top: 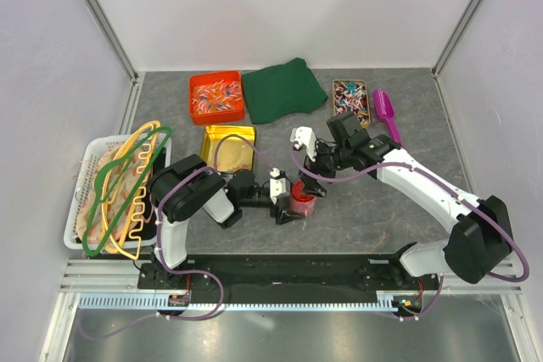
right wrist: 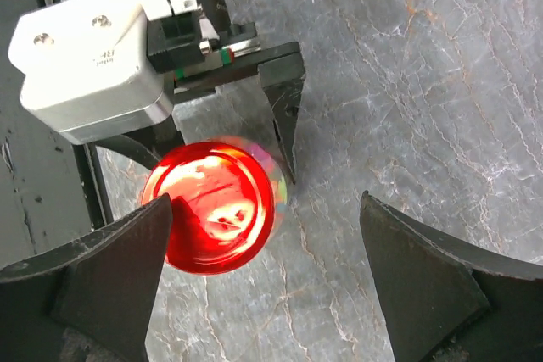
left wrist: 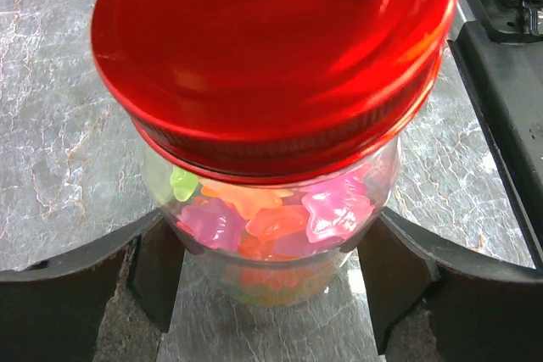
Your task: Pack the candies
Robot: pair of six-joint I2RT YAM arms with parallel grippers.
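A clear jar with a red screw lid (left wrist: 271, 57), full of colourful candies (left wrist: 271, 222), stands upright on the grey worktop. My left gripper is shut on the jar's body, low and from the side. Above the lid (right wrist: 212, 205), my right gripper is open, one finger over it and the other well off to the side of the jar, with nothing held. In the top view the jar (top: 303, 205) is at the front middle of the worktop, partly covered by the grippers.
Behind lie a red bin of candies (top: 216, 111), a green cloth (top: 280, 91), a yellow tray (top: 233, 152), a box of sticks (top: 349, 95) and a purple scoop (top: 382, 105). A white basket (top: 81, 192) fills the left. The worktop's front edge is close.
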